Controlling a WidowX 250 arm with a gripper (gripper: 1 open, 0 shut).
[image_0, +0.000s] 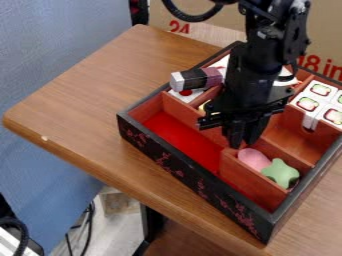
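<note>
The black gripper (234, 130) hangs inside a dark box (201, 180) with red compartments, its fingers low over the middle compartments. Whether it holds anything is hidden. Just in front of it lie a pink piece (253, 159) and a green star-shaped piece (281, 173). The left-front compartment (181, 140) shows a bare red floor. At the back are a bottle with a dark label (197, 80) and white pieces with red markings (319, 104) on the right.
The box stands on a wooden table (107, 90), which is clear to the left. A cardboard box with red print is behind. Cables hang beside the table at lower left.
</note>
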